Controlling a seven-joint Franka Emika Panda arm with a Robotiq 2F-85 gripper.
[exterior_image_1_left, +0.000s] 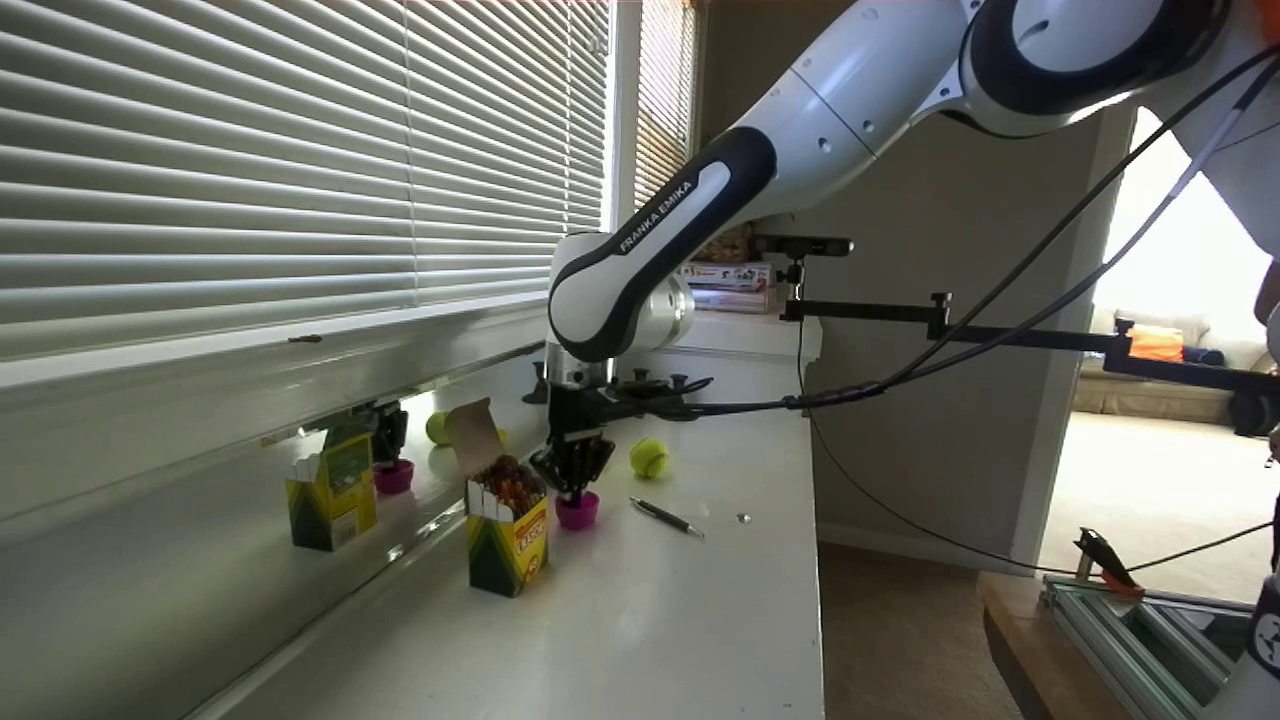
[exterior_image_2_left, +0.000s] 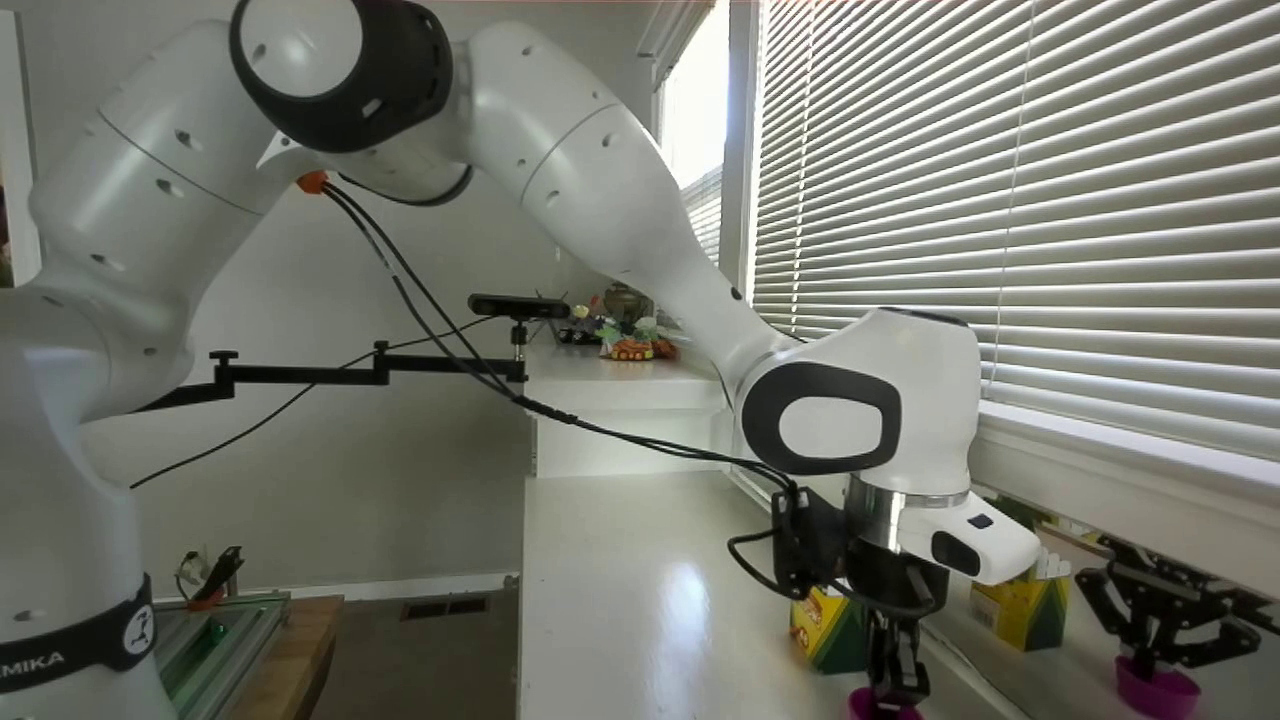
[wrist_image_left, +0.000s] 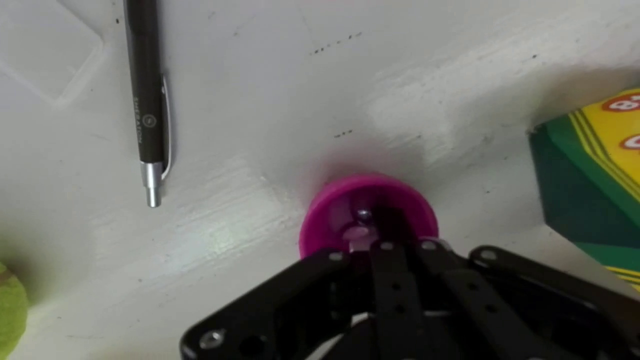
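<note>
A small magenta cup (wrist_image_left: 318, 225) stands upright on the white counter, its open mouth towards the wrist camera. My gripper points down over it, with its fingertips inside the rim. The fingers are together, and nothing shows between them; their very ends are partly hidden in the dark of the cup. Exterior view 1 has the same cup (exterior_image_1_left: 577, 517) directly under the gripper (exterior_image_1_left: 575, 492). In exterior view 2 the cup (exterior_image_2_left: 859, 706) is cut by the bottom edge.
Close beside the cup stands an open crayon box (exterior_image_1_left: 509, 546), full of crayons. A dark pen (exterior_image_1_left: 667, 516) and a tennis ball (exterior_image_1_left: 649, 458) lie nearby. The glossy wall panel behind mirrors these things. Towards the front, the counter (exterior_image_1_left: 672, 636) is bare.
</note>
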